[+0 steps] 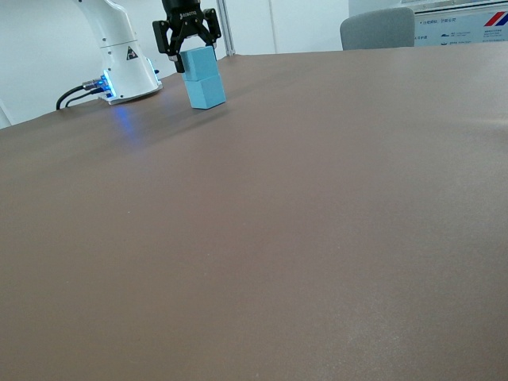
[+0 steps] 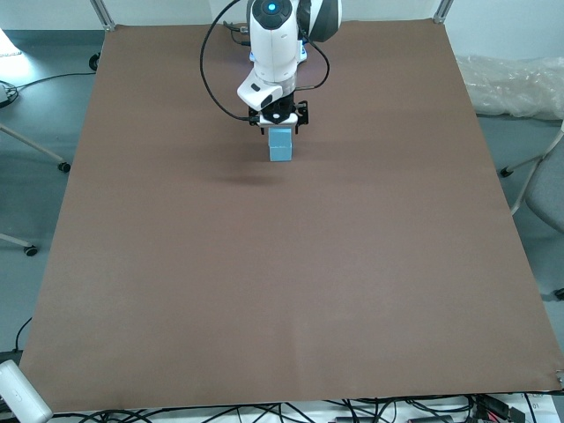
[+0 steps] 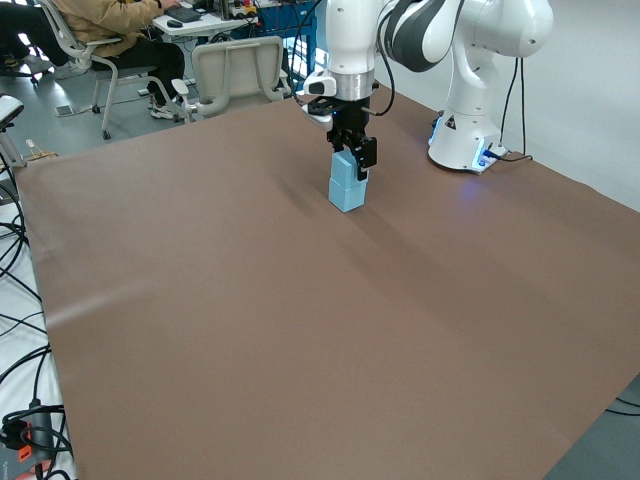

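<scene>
Two light blue cubes (image 2: 280, 146) (image 1: 205, 90) (image 3: 347, 190) stand stacked on the brown table, below the arm, near its far end in the left view. My black gripper (image 2: 278, 125) (image 1: 186, 49) is around the top of the upper cube, its fingers spread slightly in the left view. In the top view a finger stands apart from the cube's side, so the gripper looks open.
The brown table (image 2: 291, 282) is otherwise bare. The arm's white base (image 3: 462, 140) sits at the table's far edge. Cables (image 3: 30, 430) run along one edge. Chairs and a seated person are off the table.
</scene>
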